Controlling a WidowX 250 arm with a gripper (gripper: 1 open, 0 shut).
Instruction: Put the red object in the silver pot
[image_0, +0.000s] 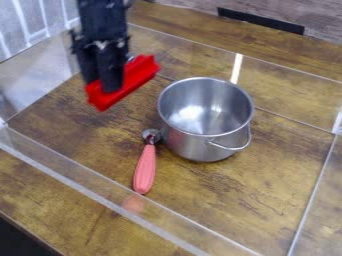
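The red object (131, 78), a blurred block, hangs in the air left of the silver pot, clear of the table. My black gripper (107, 78) is shut on it from above, with a finger on either side; motion blur hides the exact contact. Standing upright on the wooden table, the silver pot (205, 112) has an open top and looks empty. Its rim is a short way to the right of the held object.
A utensil with a pinkish-red handle (144, 170) lies just left of the pot, its metal head close to the pot's side. A clear low wall (80, 176) runs along the front left. Bare wooden table (267, 195) lies to the right.
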